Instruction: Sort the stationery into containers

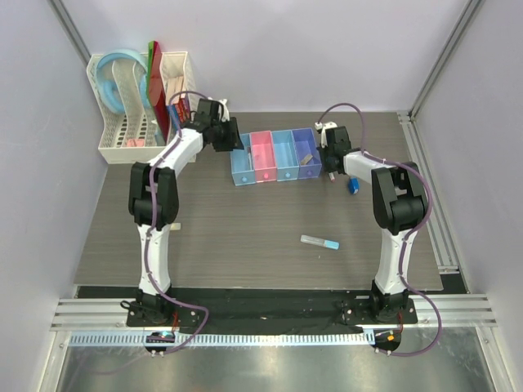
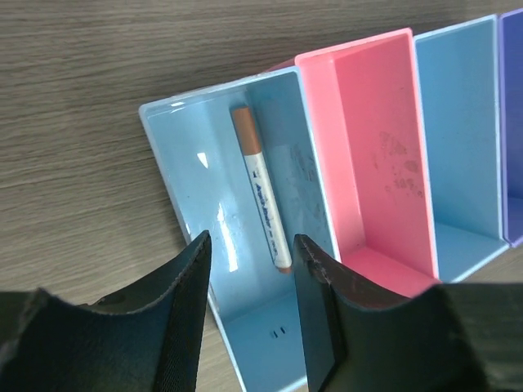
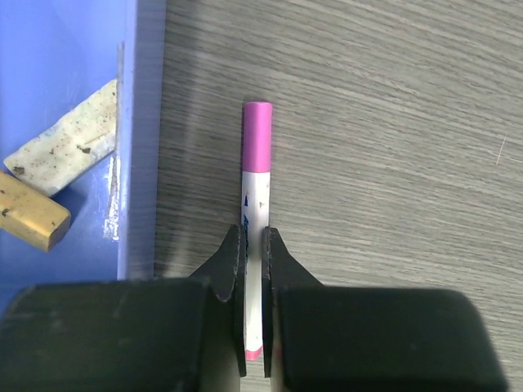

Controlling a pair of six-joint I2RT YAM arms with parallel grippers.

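Observation:
My left gripper hangs open above the left light-blue bin point(image 2: 204, 163), which holds a brown-capped white marker point(image 2: 270, 212). Pink point(image 2: 384, 155), light-blue point(image 2: 458, 122) and blue point(image 2: 513, 114) bins adjoin it. My right gripper is shut on a pink-capped white marker point(image 3: 257, 196) at the table, beside the blue bin point(image 3: 143, 98), which holds two small blocks point(image 3: 33, 212). A blue object point(image 1: 353, 185) lies right of my right gripper.
A white rack point(image 1: 118, 143) with files and books stands back left. A cyan-ended clear item point(image 1: 319, 242) lies on the front table point(image 1: 245, 229), and a small pale item point(image 1: 175, 227) lies by the left arm.

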